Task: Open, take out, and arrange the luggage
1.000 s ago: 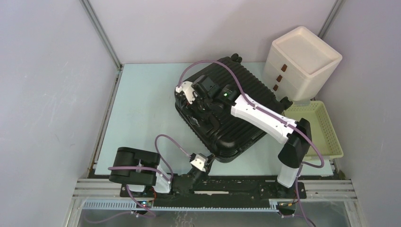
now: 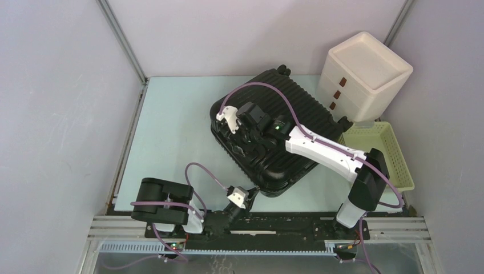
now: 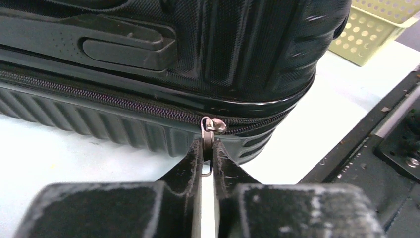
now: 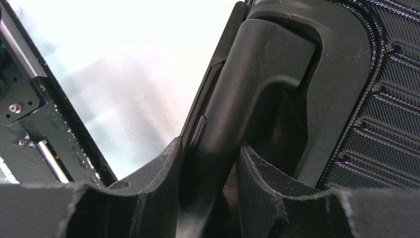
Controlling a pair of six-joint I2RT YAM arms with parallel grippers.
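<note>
A black ribbed suitcase (image 2: 302, 97) lies closed and slanted across the table. Along its side runs a zipper (image 3: 129, 103), whose small metal pull (image 3: 208, 144) hangs near the rounded corner. My left gripper has its narrow fingertips pressed close on both sides of this pull, at the suitcase's front corner in the top view. The right gripper is shut on the suitcase's black handle (image 4: 237, 94), one finger to each side of the bar. From above, the right arm hides that grip.
At the back right stands a white drawer unit (image 2: 371, 60), with a pale yellow basket (image 2: 402, 165) in front of it. Bare table (image 2: 171, 131) lies to the suitcase's left. A dark rail borders the front edge.
The right arm has shifted a little to the right and toward the front since about a second ago. The left arm and suitcase look almost unmoved.
</note>
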